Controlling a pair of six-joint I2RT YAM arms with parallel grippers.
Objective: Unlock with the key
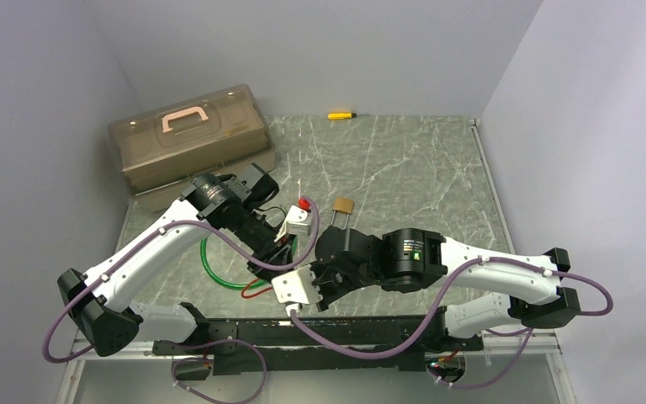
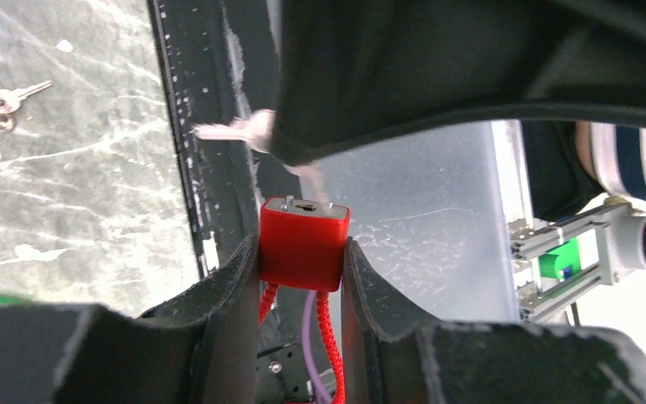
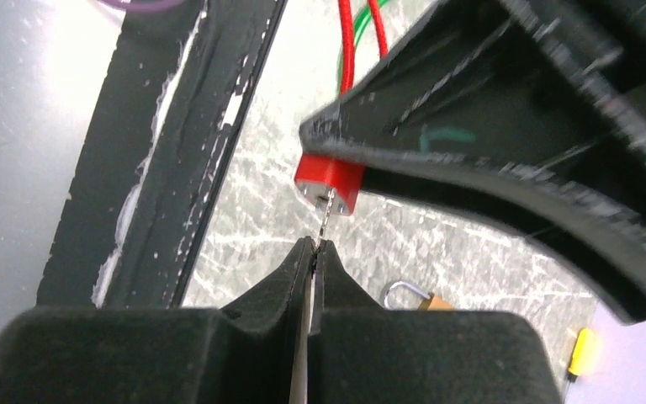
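In the left wrist view a red lock body (image 2: 302,244) with red cord is held by my left gripper, shut on it. My right gripper is shut on a thin metal key (image 3: 329,213), whose shaft points at the metal end of the red lock (image 3: 327,174); whether it is inside cannot be told. A brass padlock (image 1: 344,207) lies on the mat, also seen at the bottom of the right wrist view. Two small keys (image 2: 4,105) lie on the mat in the left wrist view.
A brown toolbox (image 1: 185,143) stands at the back left. A yellow screwdriver (image 1: 341,115) lies at the back. A green cable loop (image 1: 212,273) lies at the left front. The right part of the mat is clear.
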